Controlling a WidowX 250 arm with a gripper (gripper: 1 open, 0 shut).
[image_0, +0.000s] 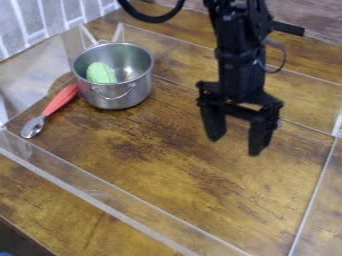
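My black gripper hangs over the right-middle of the wooden table, open, with nothing visible between its fingers. At the upper left stands a steel pot holding a green, ridged oval object. Left of the pot lies a spoon with a red handle and a metal head.
Clear acrylic walls and seams border the work area along the left, front and right. The middle and front of the table are bare. A grey wall with white brick-pattern lines stands at the back left.
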